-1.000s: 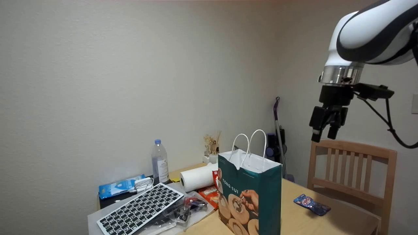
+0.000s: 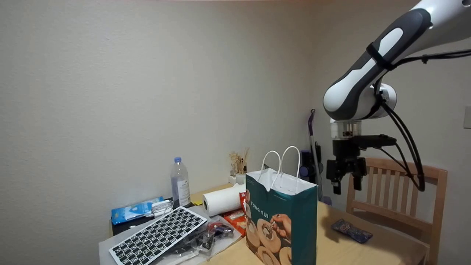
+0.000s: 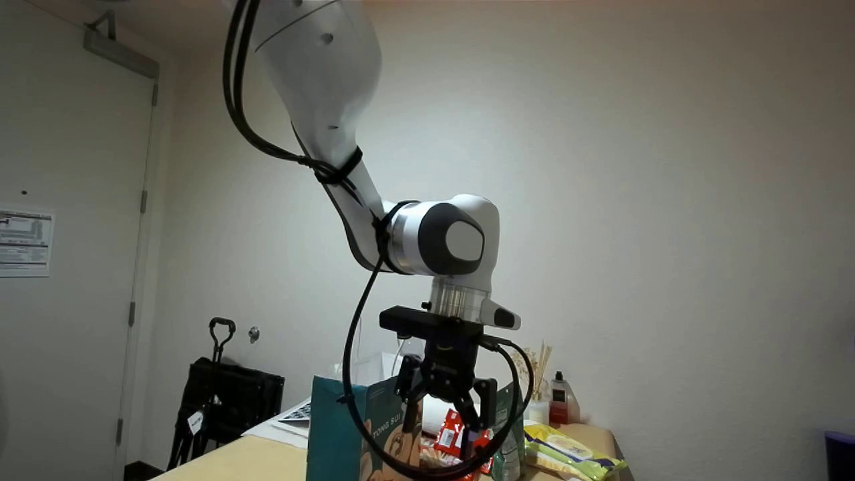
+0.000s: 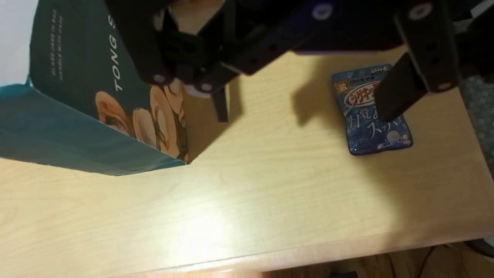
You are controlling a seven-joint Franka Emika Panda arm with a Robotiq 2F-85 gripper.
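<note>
A blue candy packet [image 4: 373, 132] with Japanese print lies flat on the table, to the right in the wrist view; in exterior view 1 the same packet [image 2: 351, 230] is right of the paper bag. My gripper [image 2: 347, 187] hangs above the table, pointing down, its fingers apart and empty. In the wrist view one fingertip [image 4: 398, 90] overlaps part of the packet from above, while the other finger [image 4: 220, 104] is near the bag's side. Upright on the table stands the green paper bag [image 2: 282, 221] with white handles, open at the top.
Left of the bag are a white-framed checkered board [image 2: 159, 238], a paper towel roll [image 2: 222, 200], red packets [image 2: 237, 220] and a clear bottle [image 2: 180, 183]. A wooden chair [image 2: 397, 194] stands behind the table. Bare tabletop [image 4: 278, 185] lies between bag and packet.
My gripper has come down and to the left in exterior view 1, nearer the packet, whose surface is now in shadow. Bag and packet have stayed in place.
</note>
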